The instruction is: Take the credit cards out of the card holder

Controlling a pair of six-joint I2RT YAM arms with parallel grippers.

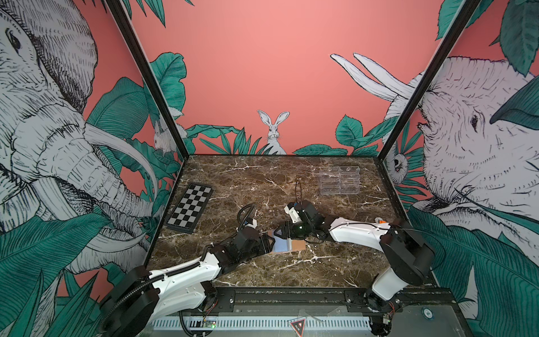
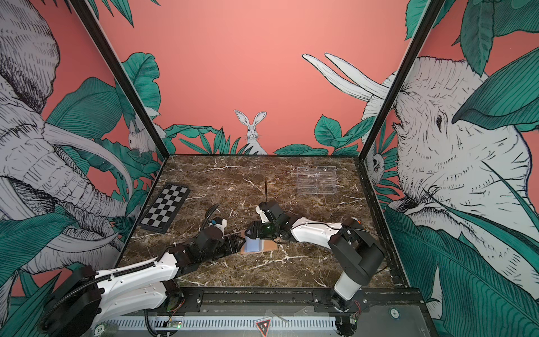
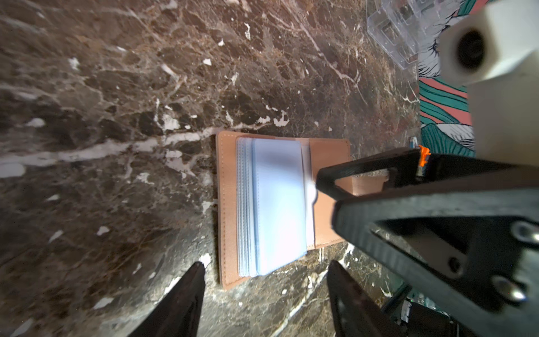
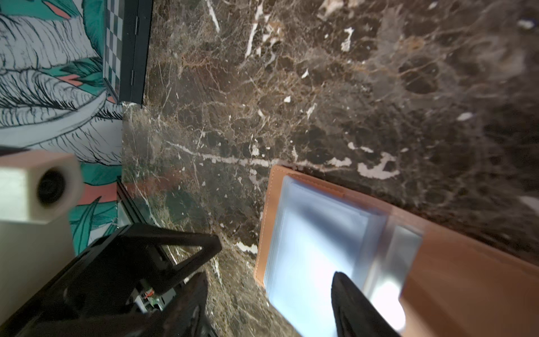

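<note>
The tan leather card holder (image 3: 227,213) lies open on the marble table, its stack of translucent pale-blue sleeves (image 3: 279,202) on top, with a narrow white piece beside the stack in both wrist views. My left gripper is at the holder's left, open, nothing between its fingers. My right gripper hangs over the sleeves from the right, open, empty. In both top views the two grippers partly cover the holder; whether cards sit inside the sleeves I cannot tell.
A checkerboard board (image 1: 189,207) lies at the left, a clear compartment tray (image 1: 339,179) at the back right. A small orange object (image 1: 381,221) sits by the right edge. The back middle of the table is clear.
</note>
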